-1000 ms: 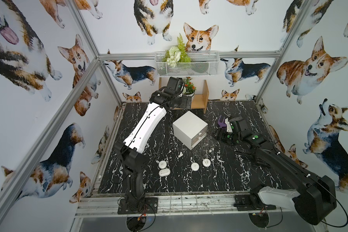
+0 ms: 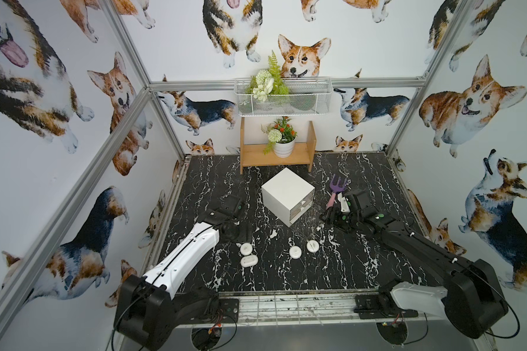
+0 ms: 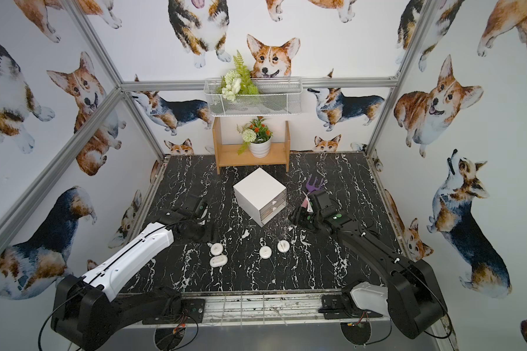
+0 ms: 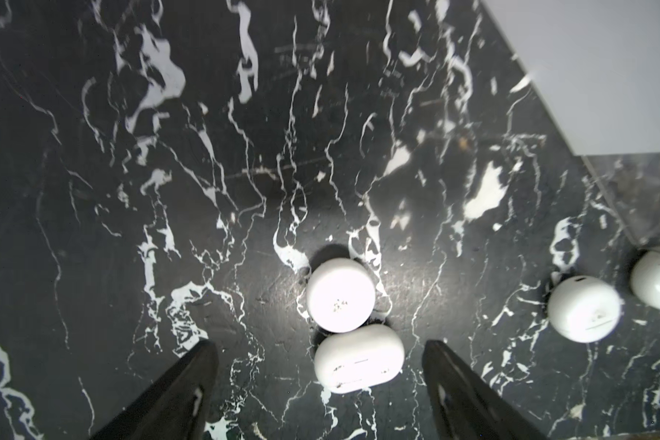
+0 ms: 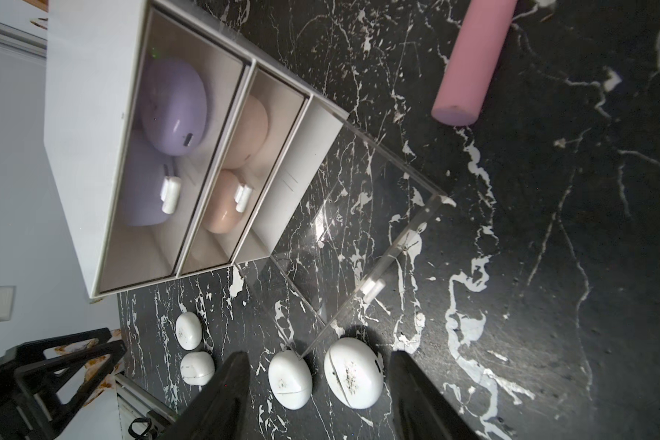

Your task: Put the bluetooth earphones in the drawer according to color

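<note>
A white cabinet [image 2: 284, 188] stands mid-table; in the right wrist view it holds purple cases [image 5: 172, 99] and pink cases [image 5: 245, 128] in two compartments, beside an empty one with a clear drawer [image 5: 359, 183] pulled out. Four white earphone cases lie in front: a round one [image 4: 341, 293], an oblong one [image 4: 359, 357] and two to the right [image 4: 583, 308]. My left gripper hangs open above the left pair, nothing held. My right gripper is open beside the drawer, above the right pair.
A pink-handled purple fork [image 2: 336, 186] lies right of the cabinet. A wooden shelf [image 2: 257, 155] with a flowerpot stands at the back, below a wire basket [image 2: 310, 105]. The left side of the table is mostly clear.
My left arm has come down and forward from above the cabinet's back left to over the left white cases. The right arm has shifted slightly lower and toward the front left.
</note>
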